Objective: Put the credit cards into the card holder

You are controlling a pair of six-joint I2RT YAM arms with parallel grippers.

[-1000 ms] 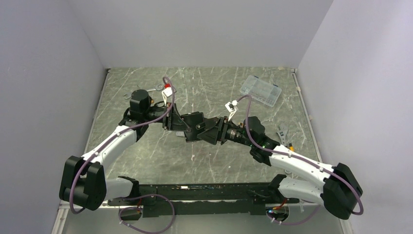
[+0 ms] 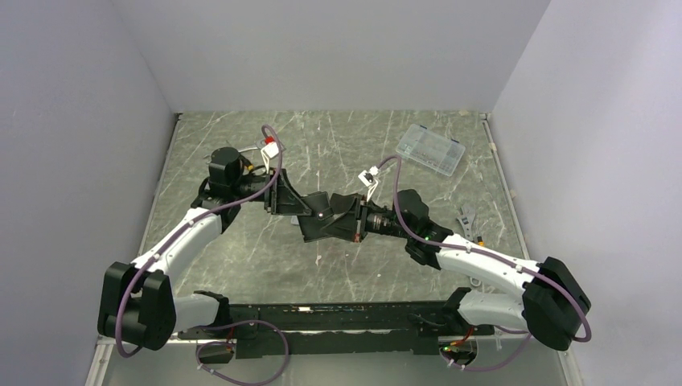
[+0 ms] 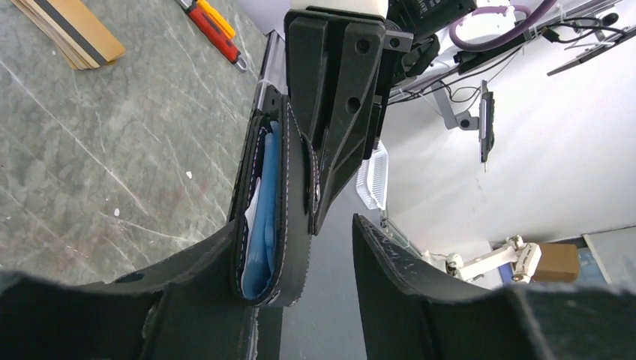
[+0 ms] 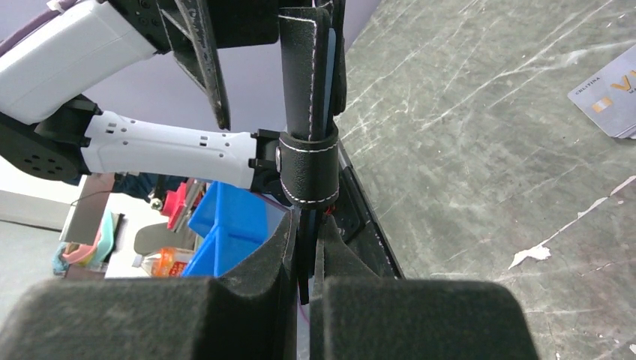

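The black stitched card holder (image 2: 315, 231) is held above the table between both arms. My right gripper is shut on its strap end, below the stitched band. In the left wrist view the holder (image 3: 296, 259) has its mouth facing the camera, showing light blue and white inside. My left gripper is part open around the holder; one finger (image 3: 386, 274) stands clear of it, and the other appears close against its far side. A stack of credit cards lies on the table, its light face (image 4: 611, 94) showing in the right wrist view.
A clear divided box (image 2: 431, 149) stands at the back right. A wrench (image 2: 466, 219) lies near the right edge. Red and yellow-handled tools (image 3: 214, 30) lie beyond the cards. The table's front middle is clear.
The right arm has shifted slightly left and the holder has tilted, its lower edge now nearer the table's front. The left gripper has moved slightly left.
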